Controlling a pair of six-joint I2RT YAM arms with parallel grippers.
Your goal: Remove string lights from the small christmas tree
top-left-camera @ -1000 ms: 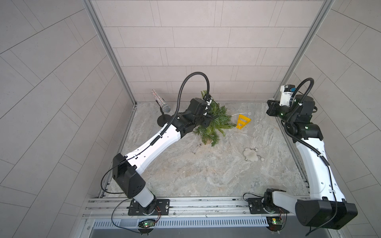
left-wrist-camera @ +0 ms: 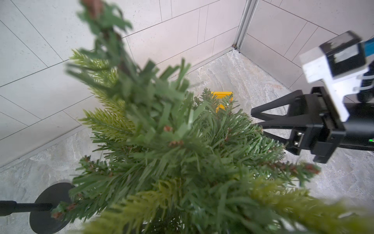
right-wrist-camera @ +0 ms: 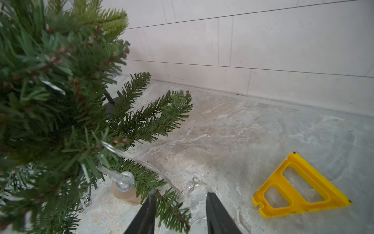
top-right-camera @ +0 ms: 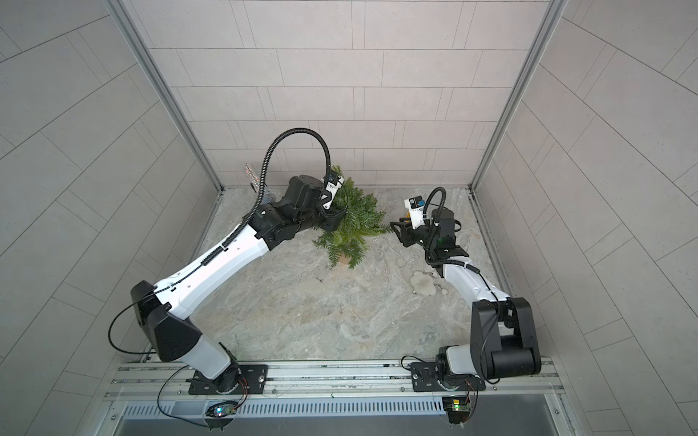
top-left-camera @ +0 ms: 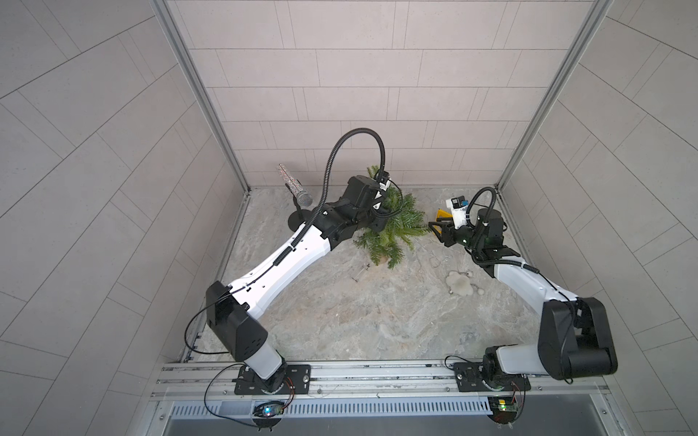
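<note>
The small christmas tree (top-left-camera: 396,236) stands in the middle of the table. Over its crown is my left gripper (top-left-camera: 378,210); its fingertips are hidden in both top views and out of the left wrist view, which is filled with branches (left-wrist-camera: 175,148). My right gripper (top-right-camera: 396,226) is at the tree's right side, its fingers (right-wrist-camera: 148,216) apart beside a lower branch tip. A clear bulb (right-wrist-camera: 125,181) and translucent wire hang on that side of the tree, with more clear string on the table (right-wrist-camera: 194,183) below.
A yellow triangular bracket (right-wrist-camera: 302,200) lies right of the tree. A microphone-like object on a black stand (top-left-camera: 298,216) is back left. A flat, off-white, blob-shaped item with striped cords lies on the right front of the table, which is otherwise mostly clear.
My right arm has swung down and left from the right wall to the tree, now partly covering the yellow bracket. My left arm has shifted only slightly upward.
</note>
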